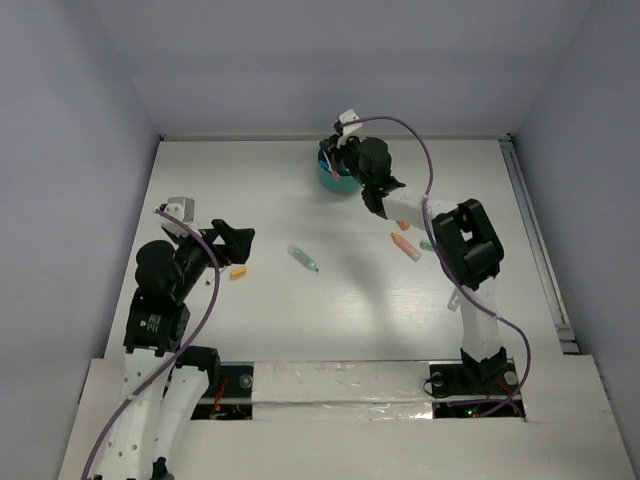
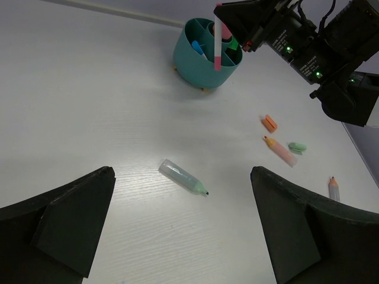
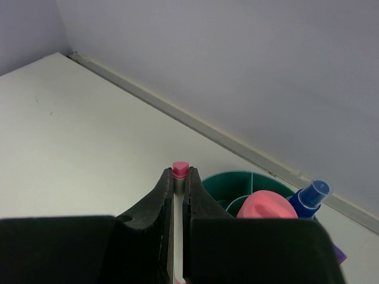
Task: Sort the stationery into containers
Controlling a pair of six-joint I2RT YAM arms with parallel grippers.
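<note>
A teal divided cup [image 1: 342, 186] stands near the back wall, holding several items, among them a blue-capped one [image 3: 311, 195] and a pink one [image 3: 266, 204]. My right gripper is shut on a slim white pen with pink ends [image 2: 218, 38]. That pen hangs upright at the cup; whether its lower end is over the opening or just in front cannot be told. My left gripper is open and empty at the table's left side. Between its fingers, farther off on the table, shows a pale green marker [image 2: 183, 177].
Right of centre lie an orange crayon [image 1: 406, 247], a small orange piece [image 2: 269, 123], a green piece [image 2: 297, 147] and a pale pencil [image 2: 334, 189]. Near the left arm is a yellow piece [image 1: 238, 272]. The table's front middle is clear.
</note>
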